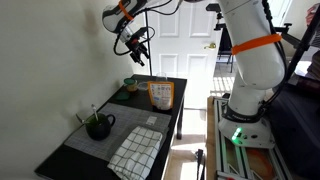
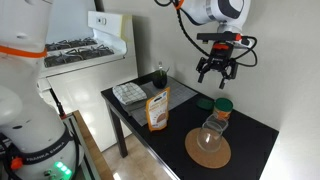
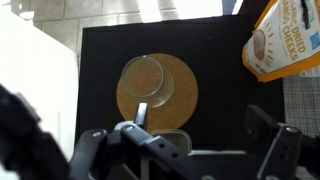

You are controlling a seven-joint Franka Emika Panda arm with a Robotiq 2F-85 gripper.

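Observation:
My gripper point(image 2: 213, 76) hangs high above the dark table, open with nothing between its fingers. In exterior view 1 the gripper point(image 1: 138, 52) is near the wall, over the table's far end. A clear glass point(image 2: 211, 134) is on a round cork mat point(image 2: 218, 158). From the wrist the glass point(image 3: 143, 76) shows over the mat, with dark gripper parts along the lower edge of that view. Close to the wall are an orange-and-green cup point(image 2: 223, 109) and a green bowl point(image 2: 205, 102), both below the gripper.
An orange snack bag point(image 2: 157, 110) stands upright at the table's front edge. Farther along are a dark pot point(image 1: 98, 126), a grey mat point(image 1: 121, 123) and a checked white cloth point(image 1: 135, 152). Bare table lies beside the cork mat.

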